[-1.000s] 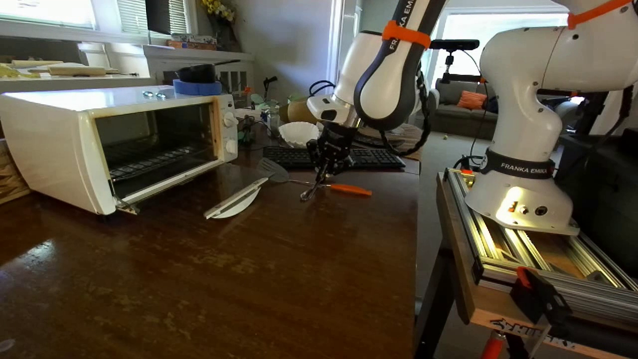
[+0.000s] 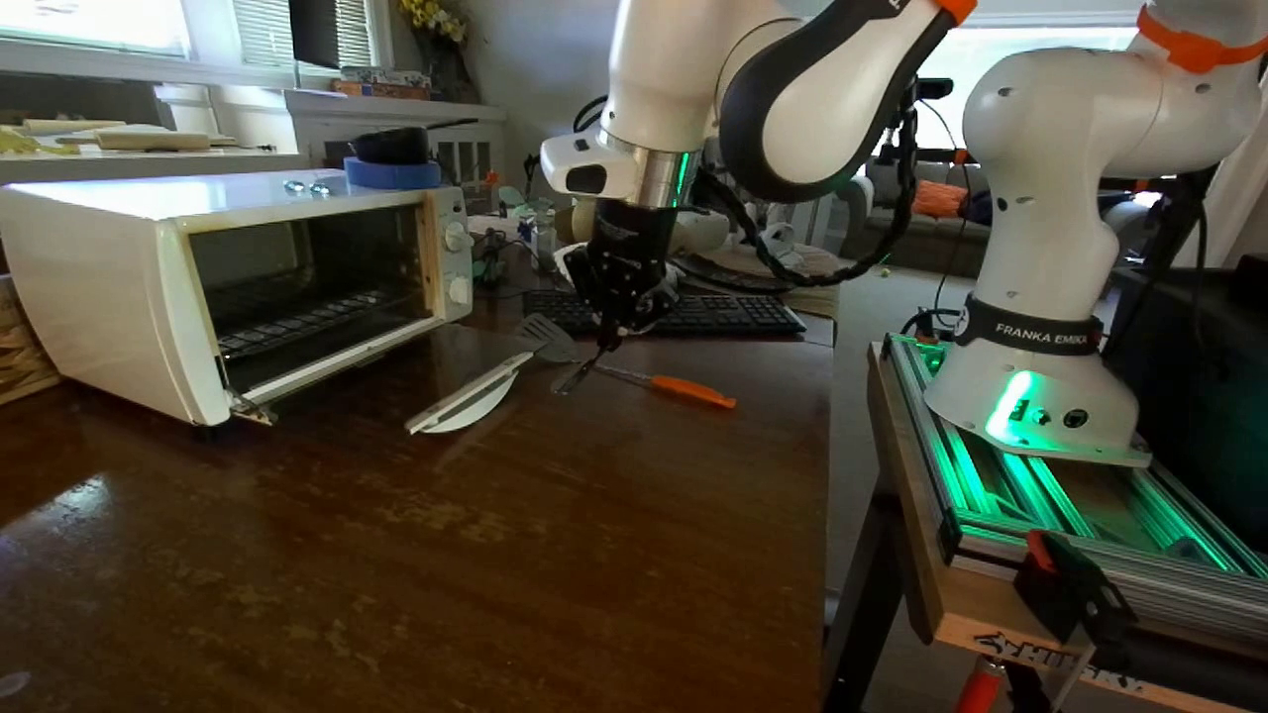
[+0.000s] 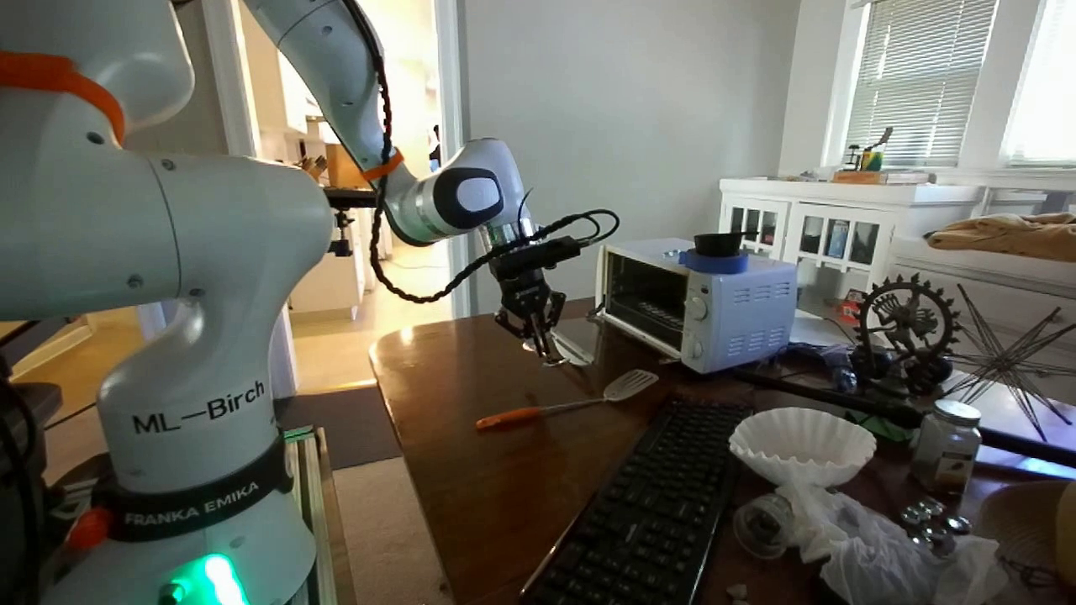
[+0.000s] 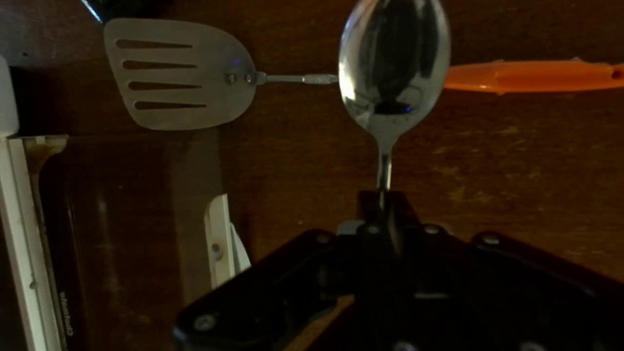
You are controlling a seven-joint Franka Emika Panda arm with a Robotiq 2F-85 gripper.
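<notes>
In the wrist view a shiny metal spoon (image 4: 395, 70) points away from my gripper, which is shut on its handle. Beneath the spoon's bowl in that view, a slotted spatula (image 4: 181, 76) with an orange handle (image 4: 526, 76) lies on the table. Seen from exterior view 1, my gripper (image 2: 608, 339) hangs above the table with the spoon (image 2: 577, 376) angled down from it. The second exterior view has the gripper (image 3: 550, 348) just beyond the spatula (image 3: 630, 385); the spoon is hard to make out there.
A white toaster oven (image 2: 119, 285) stands at the left with its glass door (image 4: 123, 216) lowered. A blue ring (image 2: 392, 174) and small black pan (image 2: 389, 145) sit on top. Behind the spatula lies a black keyboard (image 2: 725, 314). The front of the table (image 2: 475, 570) is clear.
My arm has come left, toward the oven, and a little higher, carrying the spoon. The base light went from yellowish to green. The oven has not moved, but the spatula has shifted slightly.
</notes>
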